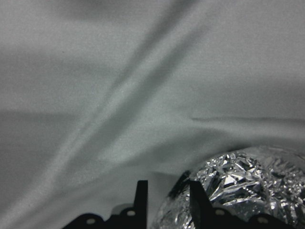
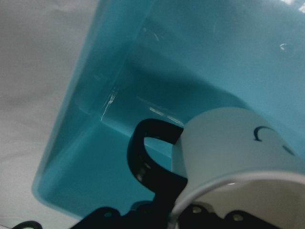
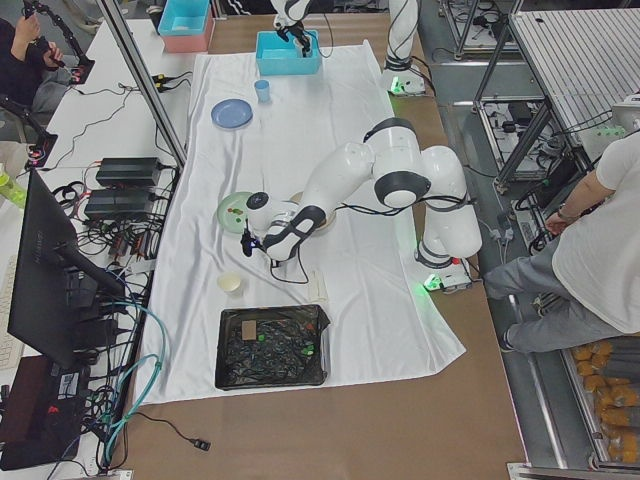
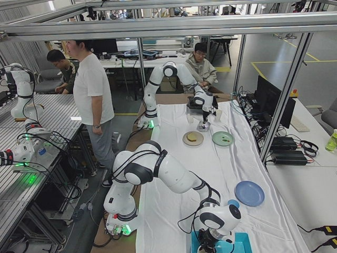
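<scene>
My left gripper hovers at the edge of a crumpled silver foil object (image 1: 243,186) on the white cloth, its fingers apart. The camera left view shows it beside the green plate (image 3: 231,208). At the far end, my right gripper (image 4: 207,243) is down in the blue bin (image 3: 287,62). In the right wrist view it grips a white mug (image 2: 228,143) with a black handle at the rim near the handle, inside the bin; the fingertips are partly hidden by the mug.
A blue plate (image 3: 231,113), blue cup (image 3: 262,90), tan plate (image 4: 192,142), cream cup (image 3: 229,282) and black tray (image 3: 271,375) sit on the cloth. A person (image 4: 93,100) stands beside the table.
</scene>
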